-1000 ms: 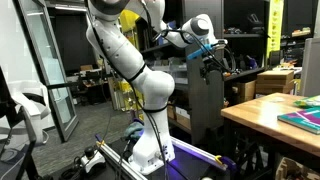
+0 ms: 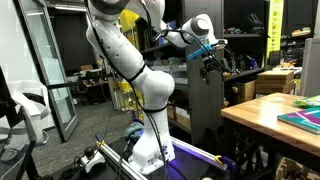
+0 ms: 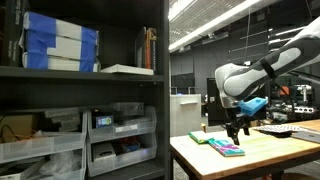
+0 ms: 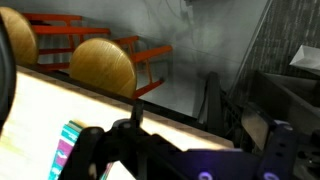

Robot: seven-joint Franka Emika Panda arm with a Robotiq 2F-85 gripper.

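My gripper (image 2: 214, 72) hangs high in the air, beyond the table's edge in exterior view 1, with nothing held. In the wrist view the gripper stands open, its dark fingers apart at the bottom, above a gap between table and floor. A colourful flat booklet (image 3: 226, 147) lies on the wooden table, with a green flat item (image 3: 200, 137) beside it. Part of a colourful item (image 4: 66, 143) also shows at lower left in the wrist view.
The wooden table (image 2: 256, 113) has bare surface near its corner. Stools with round wooden seats (image 4: 103, 67) stand beside it on the grey floor. Dark shelving (image 3: 84, 80) holds blue-and-white boxes (image 3: 60, 38) and clear bins (image 3: 120, 125). Cardboard boxes (image 2: 274, 82) stand behind.
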